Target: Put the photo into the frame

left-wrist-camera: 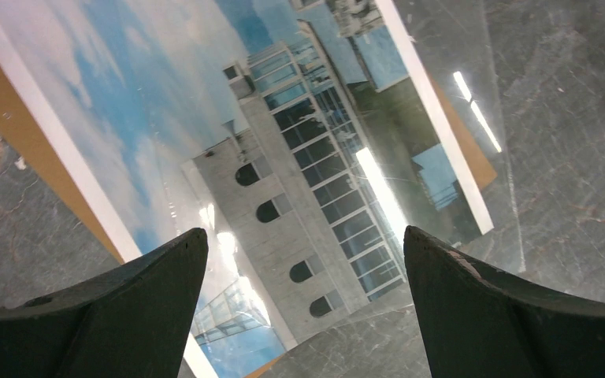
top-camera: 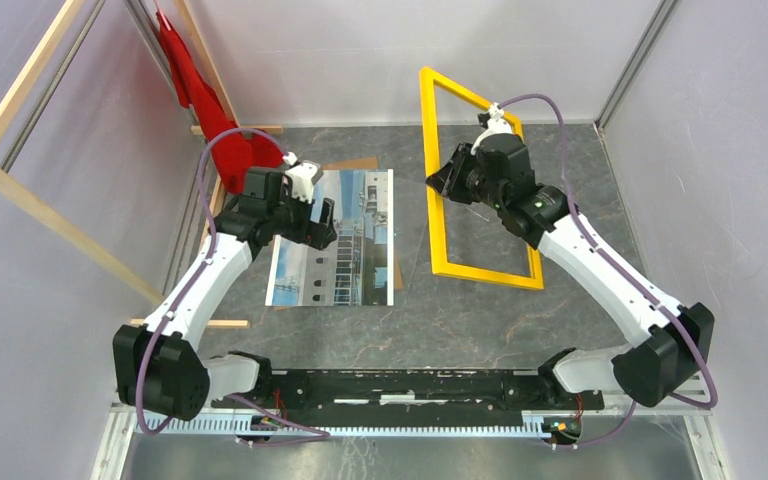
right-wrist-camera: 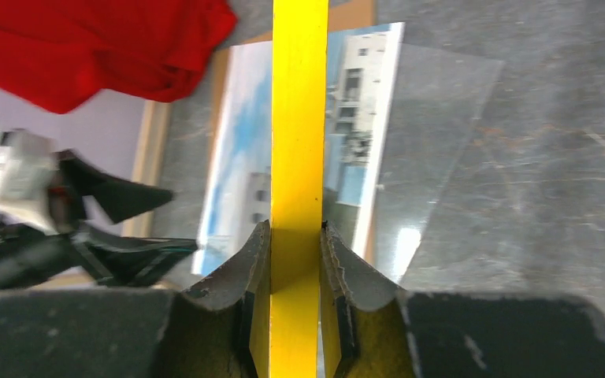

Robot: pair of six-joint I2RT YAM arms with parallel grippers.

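Observation:
The yellow frame [top-camera: 438,232] is raised and tilted at the right of the top view, with my right gripper [top-camera: 444,186] shut on its left bar. In the right wrist view that yellow bar [right-wrist-camera: 298,126] runs between the fingers. A photo [top-camera: 305,262] of a white building under blue sky lies flat on the table, overlapping a brown board [left-wrist-camera: 43,153]. Clear sheet [left-wrist-camera: 495,126] extends past the photo's right edge. My left gripper [top-camera: 326,224] hovers over the photo, open; in the left wrist view nothing sits between its fingers.
Red cloth [top-camera: 210,110] hangs from a wooden rack [top-camera: 60,225] at the left and reaches the table near the photo's upper left corner. Grey table [top-camera: 410,335] is clear in front of the photo and frame. Walls close in the back and right.

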